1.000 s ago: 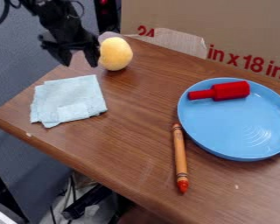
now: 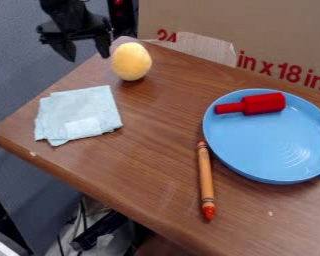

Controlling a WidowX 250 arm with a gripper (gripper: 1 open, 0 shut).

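Observation:
The black gripper (image 2: 75,40) hangs at the upper left, above the table's back-left edge, left of a pale yellow round object (image 2: 131,60); its fingers look apart. A folded pale blue cloth (image 2: 77,115) lies on the left of the wooden table (image 2: 136,170). A blue plate (image 2: 267,148) on the right holds a red rolling-pin-like object (image 2: 250,104). An orange crayon (image 2: 206,180) with a red tip lies left of the plate.
A cardboard box (image 2: 236,35) stands along the back. The middle of the table is clear. Beyond the left edge is a grey floor with dark equipment below.
The gripper has risen over the last second, away from the table's back-left edge. The objects on the table have not visibly moved.

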